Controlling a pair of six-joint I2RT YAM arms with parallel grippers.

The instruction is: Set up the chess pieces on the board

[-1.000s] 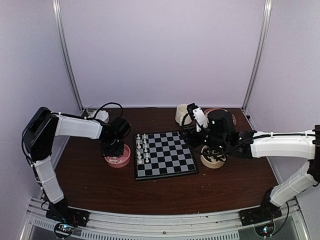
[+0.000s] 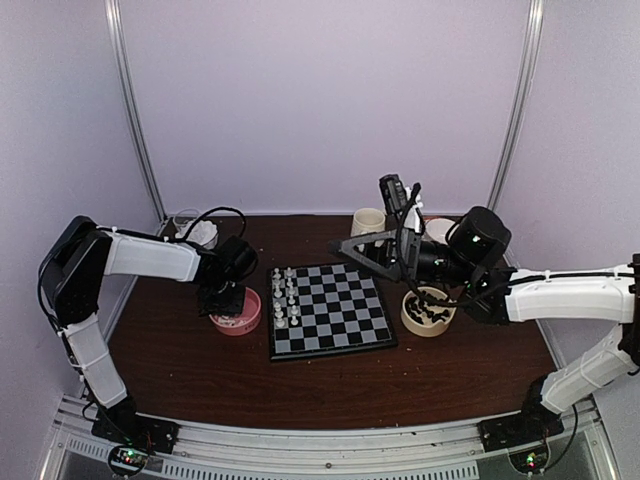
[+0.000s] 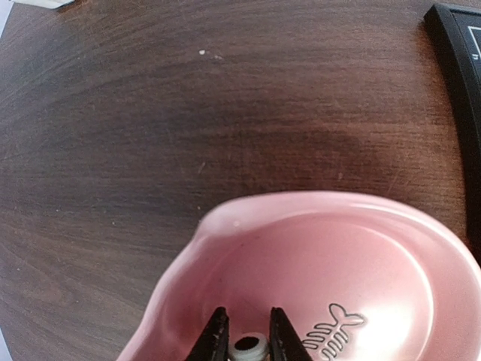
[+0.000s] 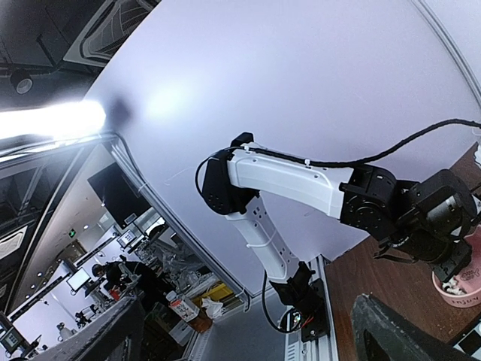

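The chessboard (image 2: 345, 320) lies mid-table with several white pieces along its left side. Left of it, my left gripper is down in the pink bowl (image 2: 250, 322), shut on a white piece (image 3: 248, 347), of which only the top shows. My right gripper (image 2: 350, 250) is raised above the board's back right, open and empty. Black pieces lie in the cream bowl (image 2: 428, 330) right of the board.
A cream mug (image 2: 367, 222) stands at the back behind the board, with white items (image 2: 200, 232) at the back left. The front of the table is clear.
The right arm has swung its gripper up and leftward, turning it from over the cream bowl toward the board's back. The left arm has barely moved.
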